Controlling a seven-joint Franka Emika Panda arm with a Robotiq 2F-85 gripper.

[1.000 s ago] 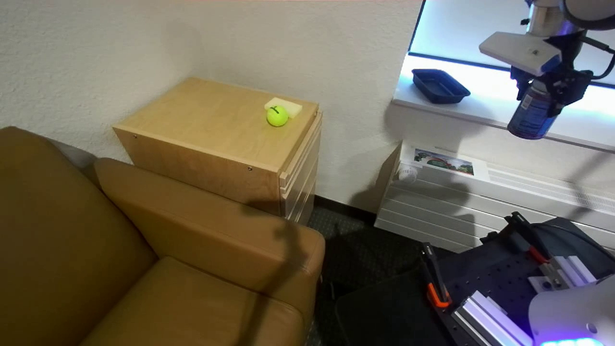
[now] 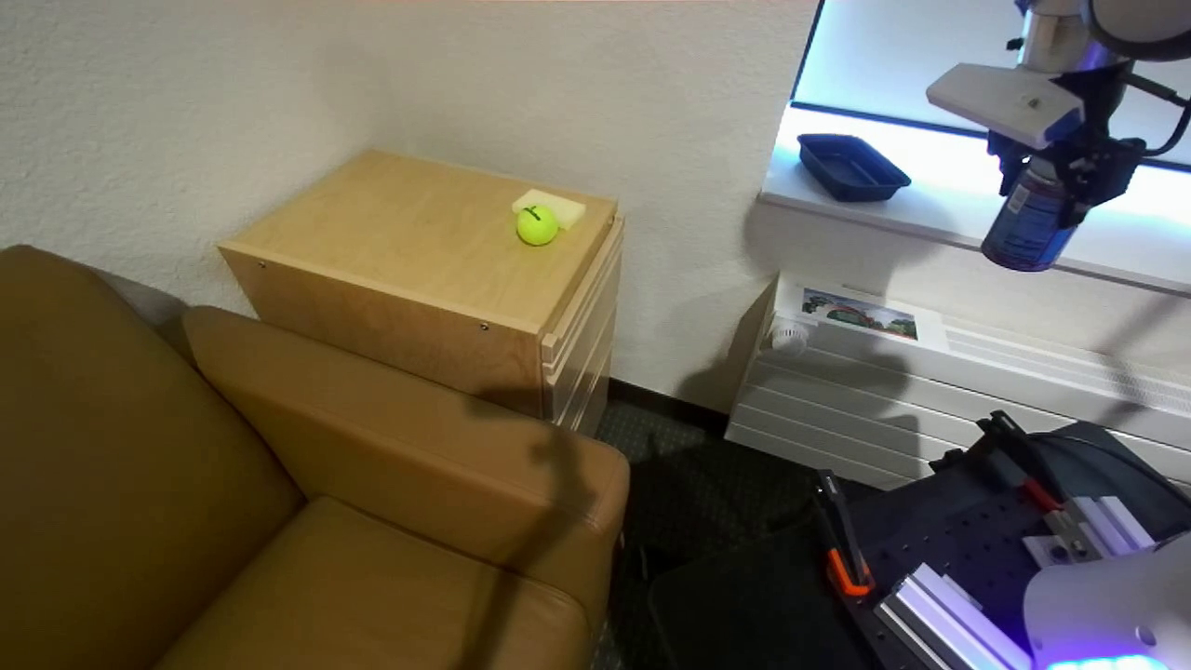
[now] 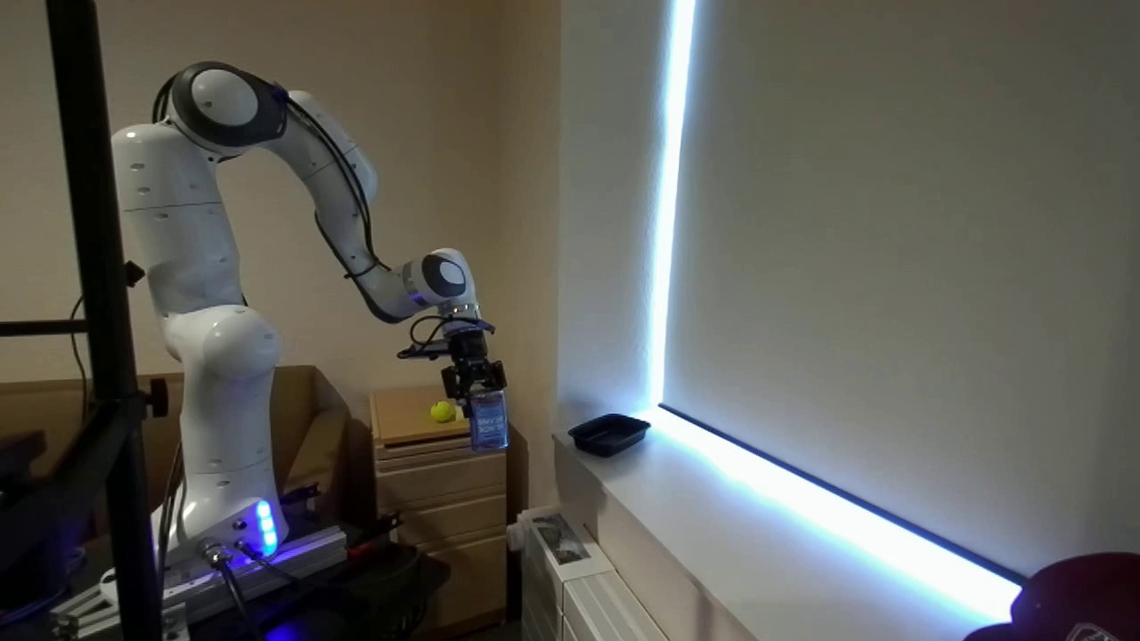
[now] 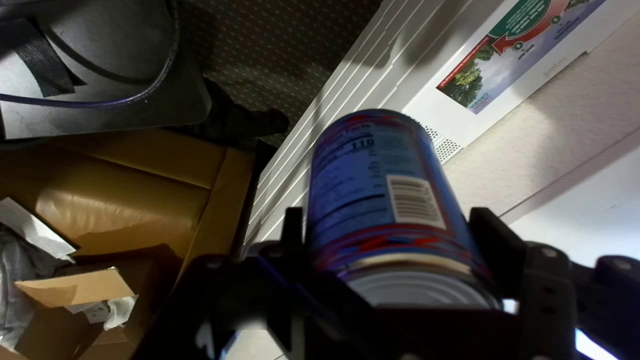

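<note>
A blue can (image 4: 375, 180) with a barcode and red bands on its label fills the middle of the wrist view. My gripper is shut on it, one dark finger (image 4: 292, 231) at each side. Exterior view 1 has the can (image 2: 1029, 223) hanging tilted in the air at the upper right, over the radiator and in front of the windowsill. From the other side, exterior view 2 shows the can (image 3: 489, 420) below the gripper (image 3: 477, 386), nothing under it. The far ends of the fingers are partly lost in shadow.
A dark tray (image 2: 853, 167) stands on the windowsill (image 2: 949, 212). On the wooden cabinet (image 2: 391, 240) lie a yellow-green ball (image 2: 537, 225) and a pale block (image 2: 567, 210). Below the can is the radiator (image 2: 826, 391); a brown sofa (image 2: 413, 413) is at left.
Almost nothing differs; the can and gripper in exterior view 1 hang in nearly the same place as one second ago.
</note>
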